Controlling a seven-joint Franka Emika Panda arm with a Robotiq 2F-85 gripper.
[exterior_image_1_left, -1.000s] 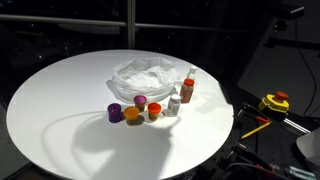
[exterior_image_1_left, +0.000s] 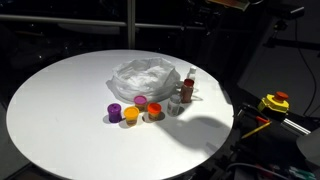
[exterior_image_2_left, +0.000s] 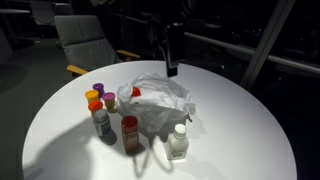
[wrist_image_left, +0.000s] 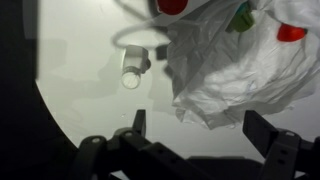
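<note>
In the wrist view my gripper is open, with nothing between its fingers. A small white bottle (wrist_image_left: 133, 65) stands up and to the left of the fingers. The crumpled white plastic bag (wrist_image_left: 215, 75) spreads to the right of that bottle, holding a green item (wrist_image_left: 242, 18) and a red item (wrist_image_left: 291, 33). In exterior view 2 the dark gripper hangs above the table near the bag, apart from it; its fingertips are hard to make out. The white bottle (exterior_image_2_left: 178, 145) stands upright in front of the bag (exterior_image_2_left: 155, 98).
A red-capped bottle (exterior_image_1_left: 188, 90) and a grey bottle (exterior_image_1_left: 174, 105) stand near the bag. Purple (exterior_image_1_left: 114, 113), orange (exterior_image_1_left: 131, 117) and red-orange (exterior_image_1_left: 154, 111) containers cluster at its front, with a pink-topped one (exterior_image_1_left: 140, 103). The round table's left side (exterior_image_1_left: 60, 100) is clear.
Part of the arm has entered the top right of exterior view 1, and the arm's shadow on the table has shifted right. The bag and containers stay in place.
</note>
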